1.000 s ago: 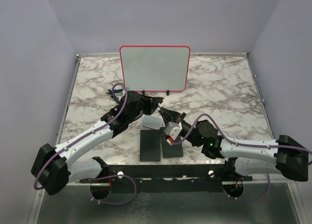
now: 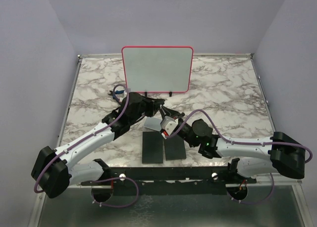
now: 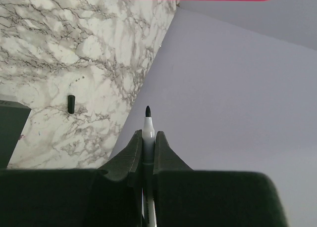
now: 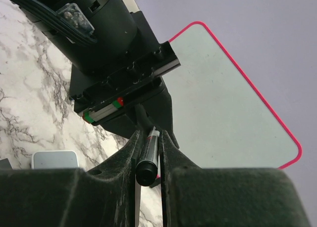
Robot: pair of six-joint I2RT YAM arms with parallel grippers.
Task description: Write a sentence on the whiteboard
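The slim white marker with a bare black tip is clamped in my left gripper, its tip pointing out past the fingers. My right gripper has its fingers apart, close in front of the left one. A small dark cylinder, the marker's back end, shows in the gap between the right fingers. The left wrist view has this black piece seen against the marble, clear of the marker tip. Whether it touches the right fingers is hard to tell. The whiteboard, red-framed and blank, stands behind both grippers.
Under the grippers lies a white flat block, beside two dark squares on the marble table. A blue object sits left of the board, partly behind the left arm. Marble on the right is clear.
The right arm has shifted a little to the left and toward the board in the top view. My left arm and the board look unmoved.
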